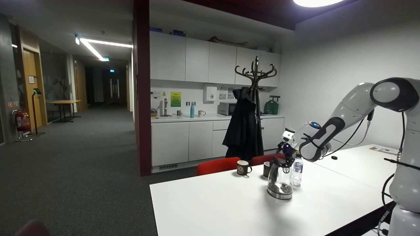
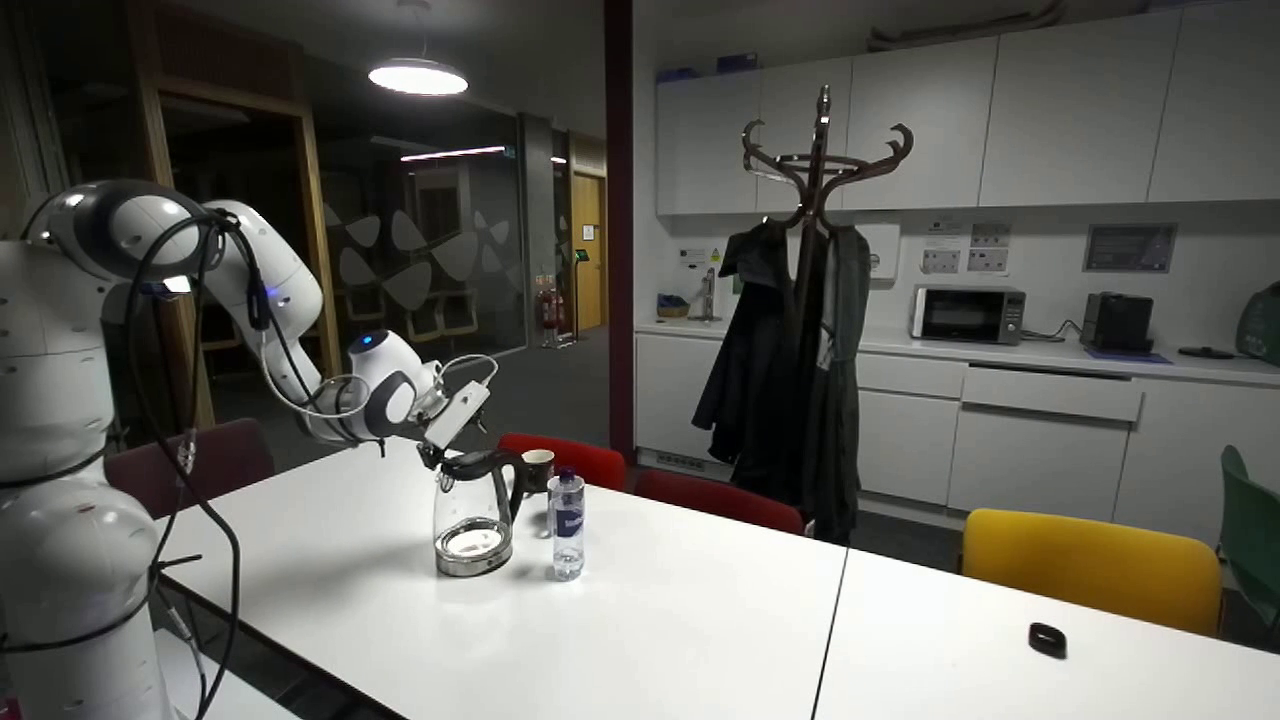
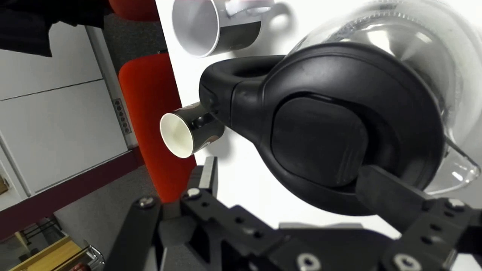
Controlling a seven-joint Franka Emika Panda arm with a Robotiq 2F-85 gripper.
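A glass kettle [image 1: 280,185] with a black lid and handle stands upright on the white table [image 2: 708,600]. In the wrist view its black lid [image 3: 321,140] fills the middle, and the handle [image 3: 219,92] points left. My gripper is open at the top of the kettle. One finger [image 3: 208,174] is over bare table left of the lid; the other finger [image 3: 384,192] overlaps the lid's lower right edge. Whether that finger touches the lid cannot be made out. Nothing is gripped between the fingers.
A clear water bottle [image 2: 567,528] stands close beside the kettle. Two dark mugs, a nearer mug [image 3: 239,36] and a white-lined mug [image 3: 210,131], sit near the table edge by the red chairs [image 1: 218,166]. The table's front left [image 1: 197,208] is clear.
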